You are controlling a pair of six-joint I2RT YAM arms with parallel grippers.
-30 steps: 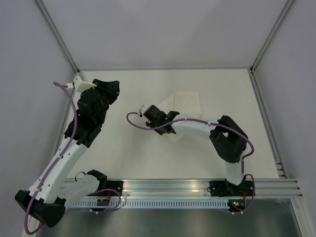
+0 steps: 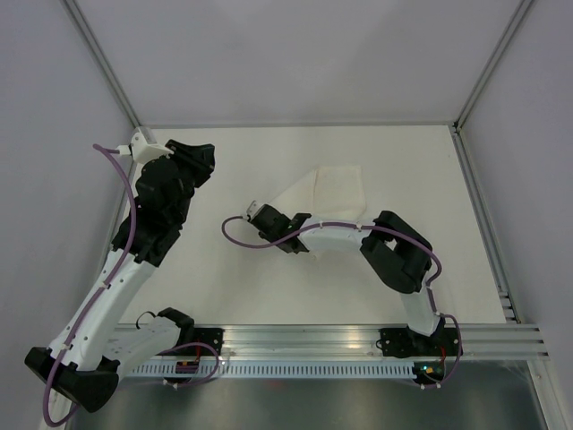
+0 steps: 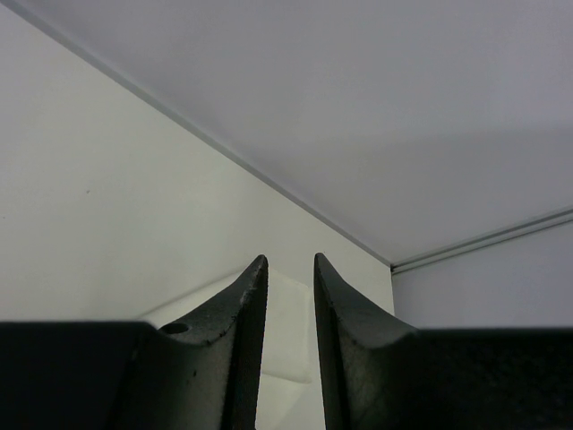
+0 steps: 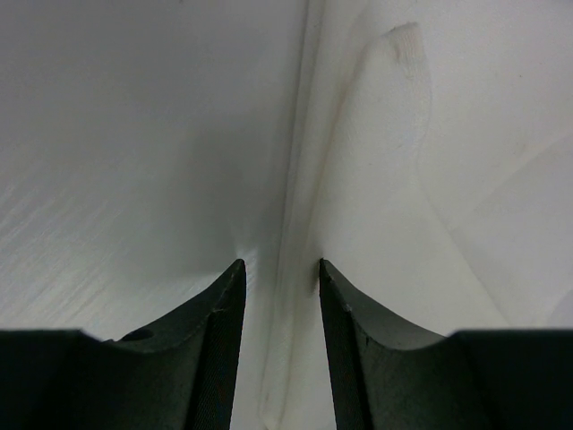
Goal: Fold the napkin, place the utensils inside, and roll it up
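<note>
The white napkin (image 2: 340,190) lies near the middle of the table, partly covered by the right arm in the top view. In the right wrist view, one folded edge of the napkin (image 4: 394,170) runs up and down the picture, with a small raised corner near the top. My right gripper is open over that edge, one finger left of it and the other over the cloth; whether they touch cannot be told. Away at the left, my left gripper stands part open and empty. No utensils show in any view.
Bare white table (image 2: 242,287) spreads around the napkin, free on the left, front and right. Grey walls (image 2: 286,63) close in the back and both sides. Metal rails (image 2: 295,336) run along the front edge.
My right arm has shifted left and slightly toward the front, baring more of the napkin's left part. The left arm has moved only a touch to the left.
</note>
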